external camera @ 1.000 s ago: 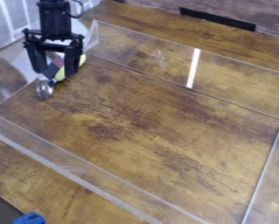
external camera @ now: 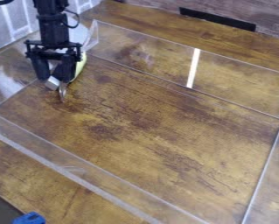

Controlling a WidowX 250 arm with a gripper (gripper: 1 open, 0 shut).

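The black gripper [external camera: 54, 70] is low at the left side of the clear-walled area, over a small silver utensil [external camera: 59, 87] that looks like a spoon. Its pale yellow-green handle is partly hidden by the gripper. The fingers are over the utensil's upper part; whether they hold it cannot be made out.
Clear plastic walls border a wooden floor [external camera: 153, 131], which is bare across the middle and right. A blue object [external camera: 28, 218] sits outside at the bottom left. A white strip [external camera: 193, 68] stands out on the back wall.
The gripper has moved down over the utensil, hiding more of it than about a second ago.
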